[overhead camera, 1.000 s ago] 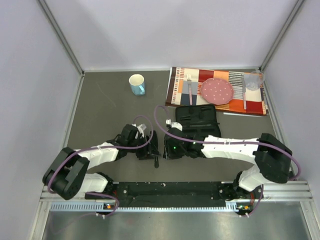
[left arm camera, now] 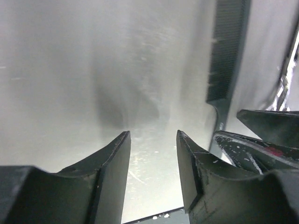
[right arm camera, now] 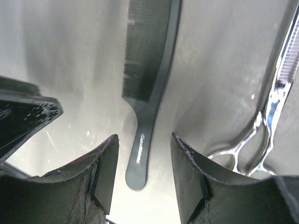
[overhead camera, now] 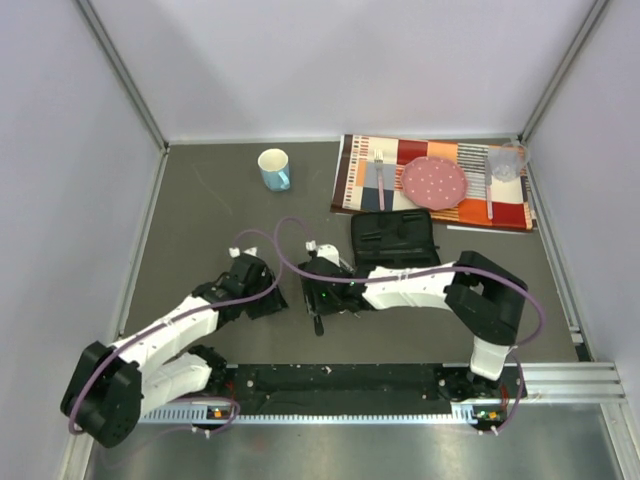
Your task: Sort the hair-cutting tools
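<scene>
A black comb lies flat on the table, its handle between and just beyond the fingertips of my right gripper, which is open. In the top view the right arm hides most of the comb, and only its handle shows. My left gripper stands part open to the left of the comb, with bare table between its fingers. Silver scissors lie right of the comb in the right wrist view. The open black case is behind the right arm; its inside looks dark.
A blue mug stands at the back. A striped placemat with a pink plate, a fork, a knife and a clear cup fills the back right. The table's left side is free.
My left gripper has drawn back to the left, away from the comb. The right gripper has moved left over the comb.
</scene>
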